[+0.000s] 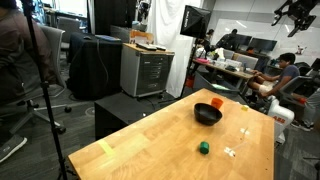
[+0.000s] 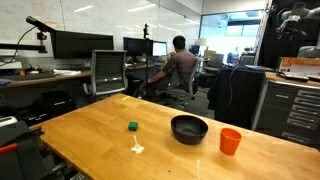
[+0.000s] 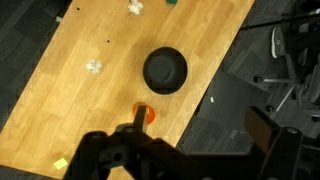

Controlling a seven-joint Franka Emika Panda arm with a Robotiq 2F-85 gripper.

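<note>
High above the table, my gripper (image 1: 297,16) shows at the top right of exterior view 1. In the wrist view its dark fingers (image 3: 95,153) stand wide apart, with nothing between them. A black bowl (image 3: 165,71) sits upright on the wooden table, far below the gripper. Close to it stands an orange cup (image 2: 230,141), partly behind the bowl in exterior view 1. The small green object (image 2: 132,126) lies on the other side of the bowl, cut off by the top edge of the wrist view.
Small white pieces (image 3: 93,66) are scattered on the table, along with a yellow patch (image 3: 61,163). Much of the wooden table (image 1: 150,150) is bare. A dark floor area (image 3: 226,105) adjoins its edge. A person (image 2: 180,66) sits in the background.
</note>
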